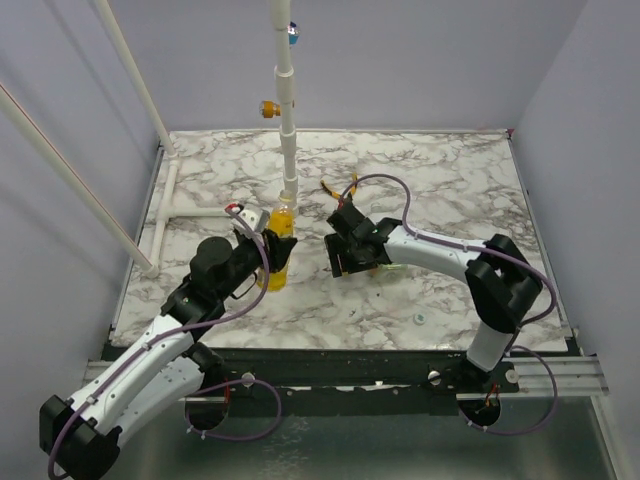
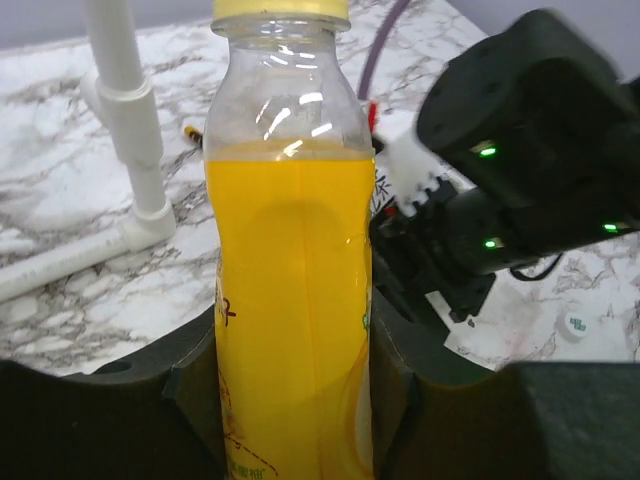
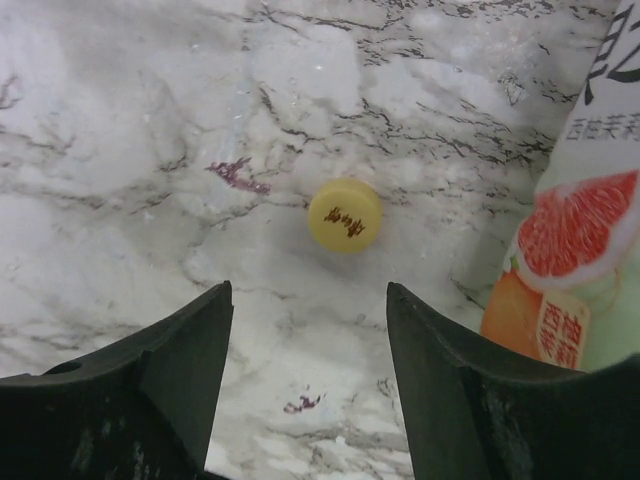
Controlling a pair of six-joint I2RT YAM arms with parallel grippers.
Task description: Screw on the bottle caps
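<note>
My left gripper is shut on a bottle of orange juice (image 2: 295,270), which stands upright in its grasp with a yellow band at its neck; the very top is cut off in the left wrist view. My right gripper is open above the marble tabletop, its fingers either side of empty space, with a small yellow cap (image 3: 344,215) lying just beyond the fingertips. A printed pack or bottle (image 3: 565,280) lies to the right of that cap. In the top view the cap is hidden by the right arm.
White pipes (image 1: 200,212) frame the back left of the table. Yellow-handled pliers (image 1: 335,188) lie at the back middle. A small pale disc (image 1: 420,318) lies front right. The back right is clear.
</note>
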